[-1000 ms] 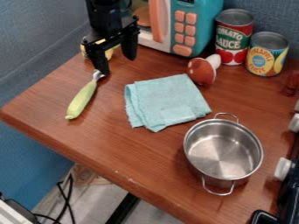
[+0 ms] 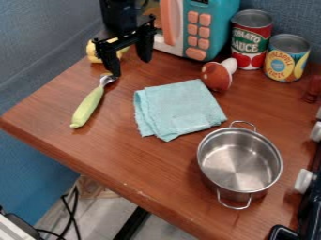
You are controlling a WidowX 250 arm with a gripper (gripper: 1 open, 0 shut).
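My black gripper (image 2: 128, 52) is at the upper left of the table, open, its fingers spread above the top end of a spoon-like utensil with a pale yellow-green handle and a silvery metal head. A yellow object (image 2: 94, 49) is partly hidden behind the gripper. A folded light blue cloth (image 2: 175, 111) lies in the middle, and a steel pot (image 2: 238, 159) with two handles stands at the right front.
A teal toy microwave (image 2: 201, 28), a tomato sauce can (image 2: 250, 42), a second can (image 2: 286, 58) and a red-and-white mushroom-like toy (image 2: 217, 77) line the back. The left front of the table (image 2: 119, 164) is clear.
The gripper has shifted very slightly; the objects on the table look unchanged.
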